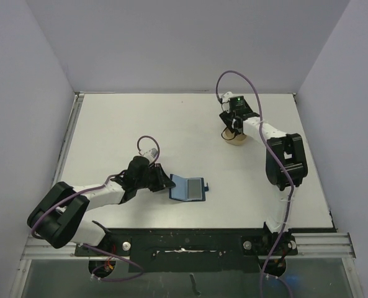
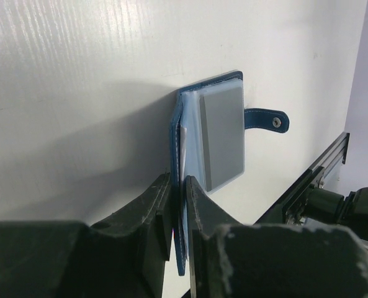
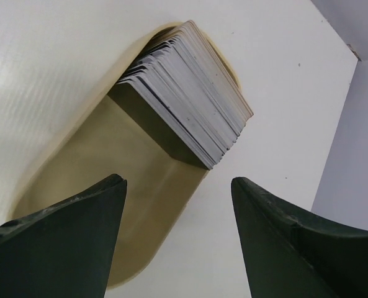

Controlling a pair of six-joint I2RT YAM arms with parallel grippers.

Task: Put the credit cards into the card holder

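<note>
The blue card holder [image 1: 193, 189] lies opened out at front centre. My left gripper is at its left flap [image 2: 177, 136], fingertips either side of the upright edge; how tightly is hard to see. My right gripper stands open above a tan box [image 3: 140, 242], with nothing between its fingers. A stack of cards [image 3: 190, 93] sits tilted in the far end of that box. In the top view the right arm hides most of the box.
The white table [image 1: 109, 124] is clear on the left and between holder and box. Walls border it at the back and sides.
</note>
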